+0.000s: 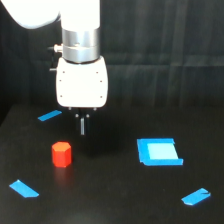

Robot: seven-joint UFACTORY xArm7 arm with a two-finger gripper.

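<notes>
A small red block (pixel 62 154), with a roughly six-sided outline, stands on the dark table at the left of the camera view. My gripper (pixel 82 125), under the white arm, points down above the table. It appears slightly right of the block and behind it, with a visible gap between them. Its dark fingers are thin and close together against a dark background, so their state is unclear. A pale square (pixel 161 151) edged with blue tape lies flat to the right.
Blue tape strips mark the table: one at the back left (pixel 50 115), one at the front left (pixel 24 188) and one at the front right (pixel 196 197). The table between the block and the pale square looks clear.
</notes>
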